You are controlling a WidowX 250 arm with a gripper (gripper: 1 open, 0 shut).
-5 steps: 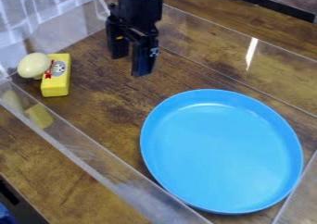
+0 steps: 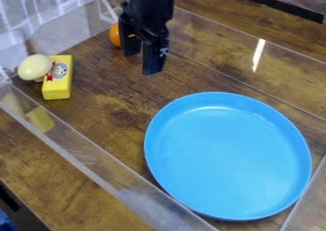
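Note:
My black gripper (image 2: 139, 61) hangs over the wooden floor at the top middle, open, with nothing seen between its fingers. An orange object (image 2: 117, 34) sits just behind it to the left, partly hidden by the arm. At the left lie a yellow box (image 2: 56, 82) and a pale egg-shaped object (image 2: 34, 67) beside it. A large blue plate (image 2: 227, 155) fills the lower right.
Clear plastic walls (image 2: 90, 178) border the wooden area (image 2: 114, 115). The middle, between the yellow box and the plate, is bare, as is the upper right.
My gripper has shifted slightly upward and right, and more of the orange object shows. The other objects have not moved.

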